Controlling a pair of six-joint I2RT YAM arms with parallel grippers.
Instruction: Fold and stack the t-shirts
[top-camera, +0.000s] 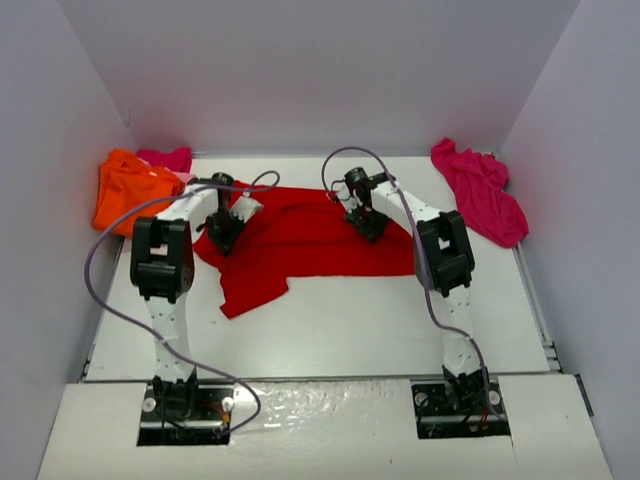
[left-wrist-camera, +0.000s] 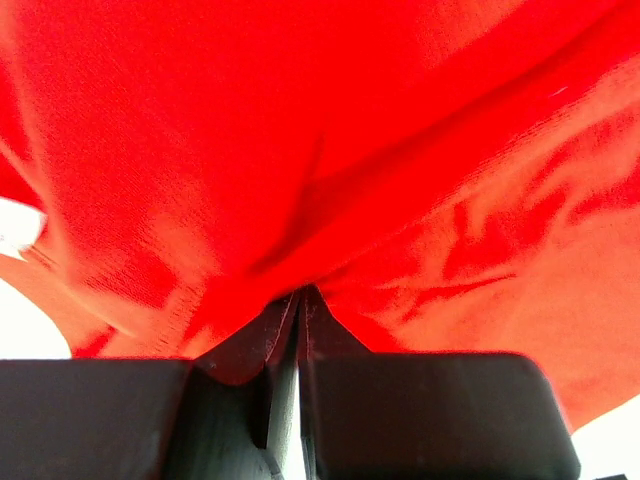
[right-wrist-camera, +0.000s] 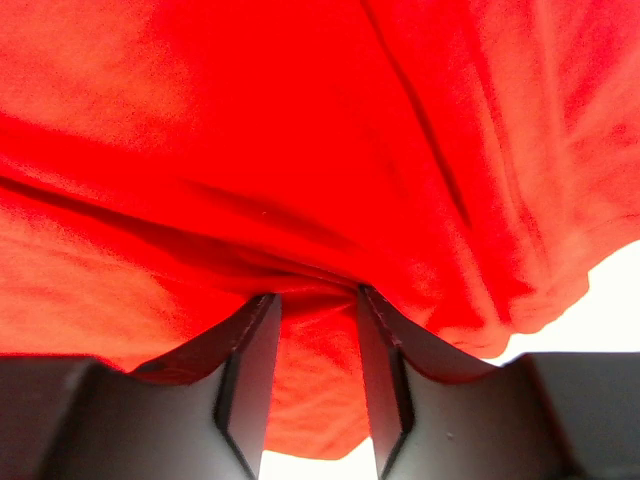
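Observation:
The red t-shirt (top-camera: 312, 258) lies spread and creased across the back half of the table, one sleeve pointing toward the front left. Over its left part, my left gripper is shut, with a fold of red cloth pinched at its fingertips. On the right part, my right gripper has its fingers apart, and a crease of red cloth runs across the gap at their tips without being squeezed. From above, both grippers hide the cloth right under them.
Orange cloth (top-camera: 138, 192) is piled at the back left, with magenta cloth (top-camera: 168, 158) behind it. A crumpled magenta shirt (top-camera: 480, 192) lies at the back right. Bare white table (top-camera: 330, 325) shows across the front middle.

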